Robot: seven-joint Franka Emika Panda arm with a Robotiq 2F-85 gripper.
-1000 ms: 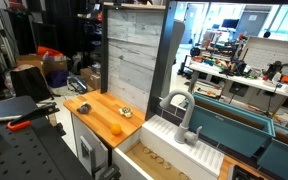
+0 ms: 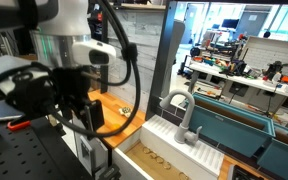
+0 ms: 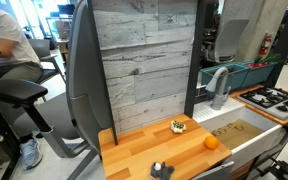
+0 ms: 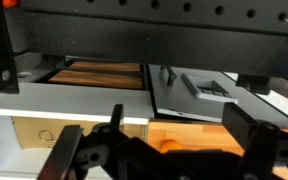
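My gripper shows at the bottom of the wrist view, its dark fingers apart, with nothing seen between them. In that view an orange [image 4: 169, 146] lies on the wooden counter beyond the gap, partly covered by the gripper. The second exterior view has the orange [image 3: 212, 142] resting near the counter's right edge. An open drawer [image 3: 234, 140] stands just right of it. Large and white, the arm [image 2: 64, 60] fills the left of the first exterior view and hides the orange there; the fingertips are hard to make out.
A white faucet [image 2: 187, 115] rises behind the drawer [image 2: 164, 160]. A small pale object [image 3: 177, 127] and a dark grey one [image 3: 161, 171] sit on the wooden counter [image 3: 134, 150]. A wood-plank panel [image 3: 149, 80] stands behind it. The stove [image 3: 269, 98] lies farther right.
The arm has come into the left foreground of the first exterior view, covering the orange and much of the counter. The drawer and faucet have not moved.
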